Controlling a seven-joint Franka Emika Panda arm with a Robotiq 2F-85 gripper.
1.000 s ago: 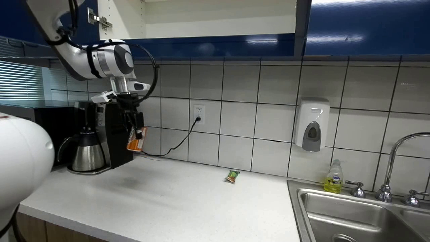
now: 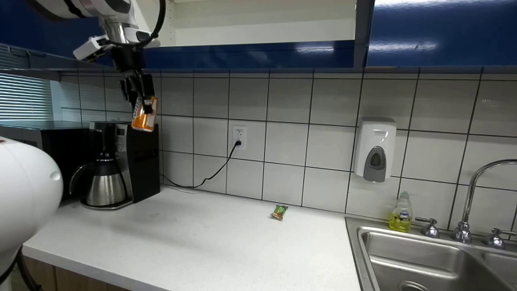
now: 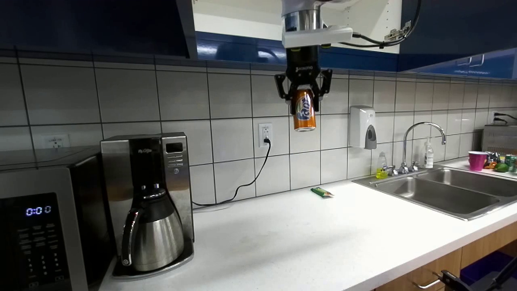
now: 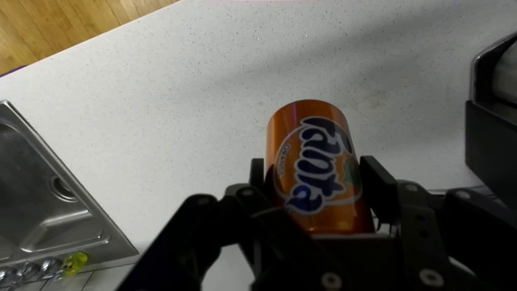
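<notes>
An orange Fanta can [image 3: 304, 110] hangs high above the counter, with my gripper [image 3: 305, 104] shut around its sides. The wrist view shows the can [image 4: 315, 165] from above at a slant, its label facing the camera and one finger pad [image 4: 379, 182] against its right side. Seen in exterior view 1, the can [image 2: 145, 116] is slightly tilted, just below the open cabinet's lower edge and in front of the coffee maker [image 2: 145, 160]. Part of its upper end is hidden by the fingers.
Overhead is an open, empty-looking cabinet shelf [image 2: 264, 24]. A small green packet [image 2: 279, 211] lies near the wall on the otherwise bare white counter [image 2: 208, 237]. The sink [image 2: 417, 252] is at right; a soap dispenser [image 2: 375, 150] is mounted on the wall.
My gripper has risen well up from the counter with the can held, shifting a little left in exterior view 1. The packet and coffee maker have stayed put.
</notes>
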